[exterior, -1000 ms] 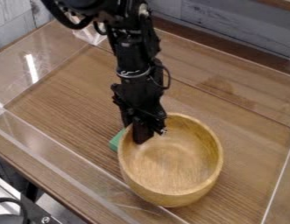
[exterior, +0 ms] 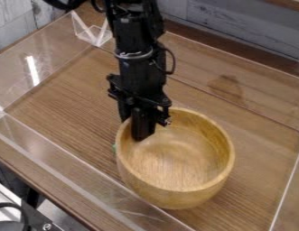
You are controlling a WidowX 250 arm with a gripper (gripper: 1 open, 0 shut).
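A large pale wooden bowl (exterior: 182, 167) rests on the wooden table near the front. My black gripper (exterior: 142, 122) reaches down from above to the bowl's back-left rim, its lower fingers at or just over that rim. Whether the fingers are closed on the rim cannot be told. A small piece of green (exterior: 114, 147) shows at the bowl's left edge, mostly hidden by it.
The wooden table (exterior: 248, 108) is clear to the right and behind. A clear plastic object (exterior: 91, 27) stands at the back left. A glossy edge strip runs along the left and front of the table.
The bowl has shifted slightly left and up in the view, covering more of the green piece. The gripper has moved slightly with it.
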